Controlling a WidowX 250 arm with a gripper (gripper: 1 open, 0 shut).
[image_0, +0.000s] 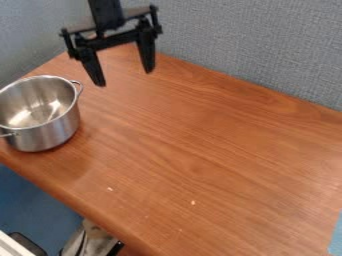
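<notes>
My black gripper (122, 64) hangs over the back left of the wooden table, its two fingers spread wide open with nothing between them. A steel pot (54, 128) with side handles stands at the table's left edge, below and left of the gripper, apart from it. I see nothing inside the pot.
The wooden table (214, 160) is bare across its middle and right, apart from small pale specks. Grey padded walls (267, 50) stand behind it. Below the near left edge, some pale and dark equipment shows on the blue floor.
</notes>
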